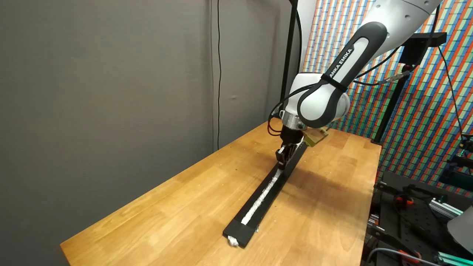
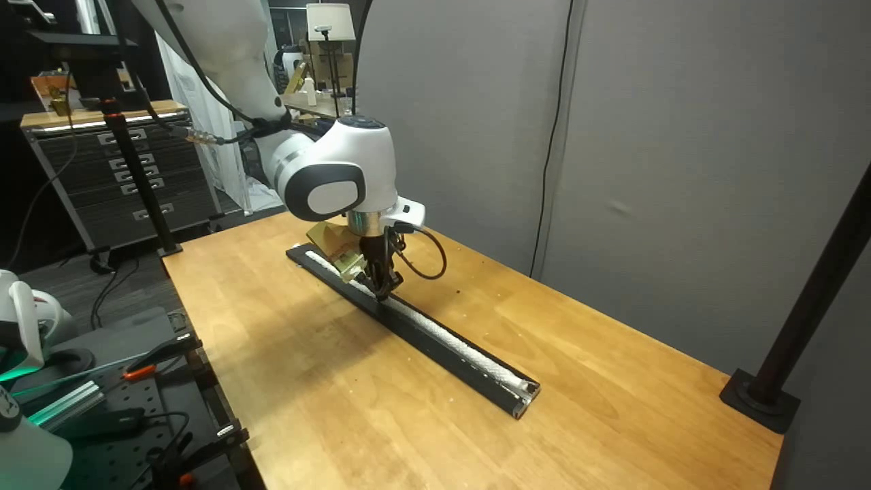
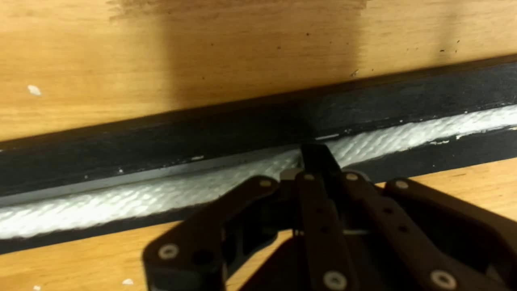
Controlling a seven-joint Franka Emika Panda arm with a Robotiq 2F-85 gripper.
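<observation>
A white braided rope (image 1: pixel 262 198) runs lengthwise along a long black channel (image 2: pixel 424 340) on the wooden table. In the wrist view the rope (image 3: pixel 97 206) lies in the groove between the channel's dark walls (image 3: pixel 232 123). My gripper points down over the middle of the channel, its fingers together and the tip at the rope. The fingers cover a short stretch of the rope, and nothing shows between them. To the left of the tip, a thin strip of groove is bare beside the rope.
Behind my gripper, a yellowish bracket (image 2: pixel 336 245) hangs by the wrist over the channel's far part. A grey wall (image 1: pixel 133 88) borders one long side of the table (image 1: pixel 177 212). Both sides of the channel are clear. A black post (image 2: pixel 784 318) stands at the table's corner.
</observation>
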